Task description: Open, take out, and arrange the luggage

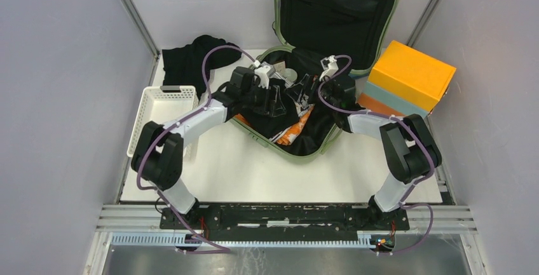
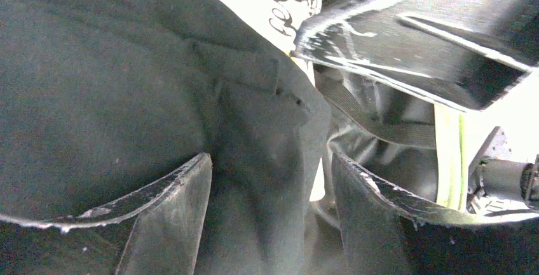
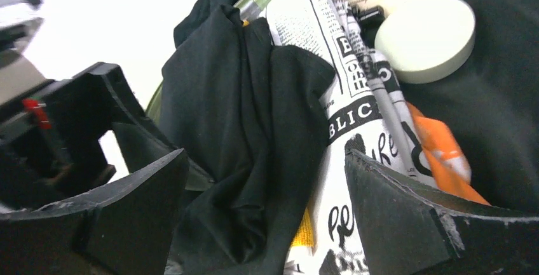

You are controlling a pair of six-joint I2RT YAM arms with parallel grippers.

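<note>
The green suitcase (image 1: 296,154) lies open, holding black fabric (image 2: 127,84), printed fabric (image 3: 349,160), orange cloth (image 1: 292,132) and a round white container (image 3: 424,37). My left gripper (image 1: 270,105) is low over the black fabric, open, its two fingers (image 2: 175,192) apart with fabric lying between and below them. My right gripper (image 1: 305,87) is open over the middle-back of the contents, its fingertips either side of black and printed fabric in the right wrist view.
A white basket (image 1: 136,126) stands at the left, dark clothing (image 1: 187,62) behind it. Stacked boxes (image 1: 410,72) stand at right, beside the upright lid (image 1: 334,14). The front table strip (image 1: 260,180) is clear.
</note>
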